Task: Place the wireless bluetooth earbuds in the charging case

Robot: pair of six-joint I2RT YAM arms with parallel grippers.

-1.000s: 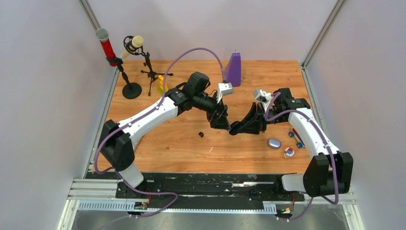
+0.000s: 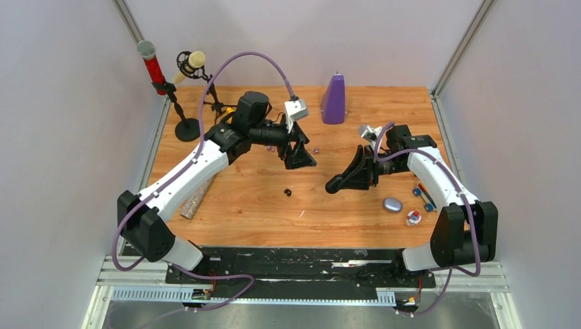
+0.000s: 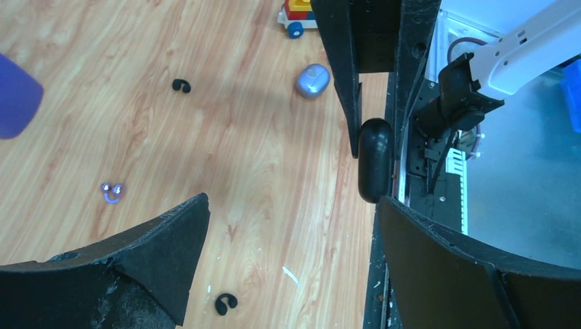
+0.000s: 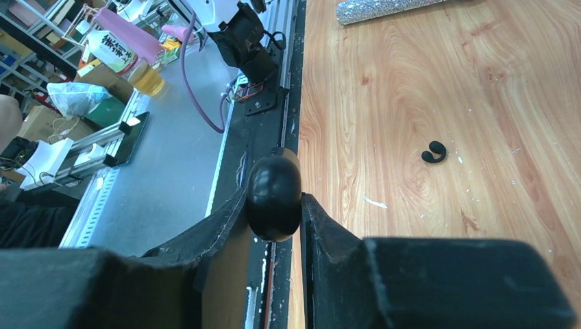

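A smooth black charging case (image 3: 375, 161) is pinched in my right gripper, raised above the front of the table; no opening shows in it. My left gripper stands open, its fingers wide apart and nothing between them; in the top view it is left of the case (image 2: 334, 184) and a little farther back. Two small black clip-shaped earbuds lie loose on the wood in the left wrist view: one near earbud (image 3: 225, 303) and one farther earbud (image 3: 181, 86). The shiny purple earbuds (image 3: 112, 192) rest on the table too.
A blue-grey case (image 2: 392, 205), a small toy (image 2: 414, 218) and a toy car (image 2: 424, 197) lie at the right. A purple block (image 2: 334, 101) stands at the back. Microphone stands (image 2: 188, 129) occupy the back left. The front middle is mostly bare wood.
My left gripper has drawn away from the case, leftward and toward the back; a second ago it was right beside it. The right gripper has stayed nearly in place with the case.
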